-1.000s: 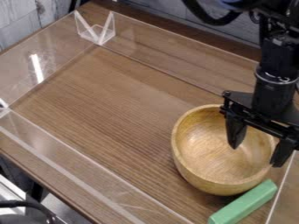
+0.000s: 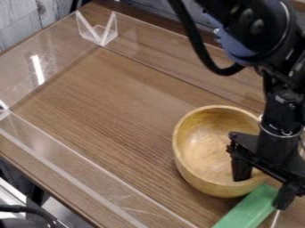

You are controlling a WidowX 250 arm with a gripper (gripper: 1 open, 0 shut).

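Note:
My black gripper (image 2: 259,169) is low at the right, over the near right rim of a yellow wooden bowl (image 2: 191,134) and the upper end of a green oblong object (image 2: 244,214) beside the bowl. It stands open; whether anything lies between its fingers is hidden by its body. The arm covers much of the right side of the view.
The wooden tabletop (image 2: 95,116) is clear to the left of the bowl. A clear acrylic holder (image 2: 98,27) stands at the back left. Clear edging runs along the left and near sides.
My gripper has moved down and toward the viewer, from above the bowl's right side to its near right rim and the green object's upper end.

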